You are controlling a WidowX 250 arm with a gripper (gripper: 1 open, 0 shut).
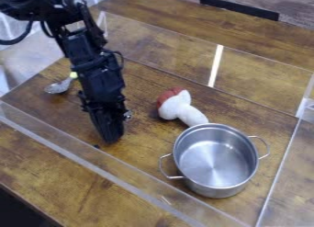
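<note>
My black gripper (106, 131) hangs low over the wooden table at centre left, its tip shut with nothing visible between the fingers. A white toy with a red top, like a mushroom (185, 111), lies to its right. A steel pot (215, 157) with two handles stands at the lower right. A silver spoon (57, 86) lies left of the arm, partly by a pale yellow item mostly hidden behind the arm.
Clear plastic edges run along the front and right of the work area (50, 166). The back right of the wooden surface is clear apart from a white strip (216, 65).
</note>
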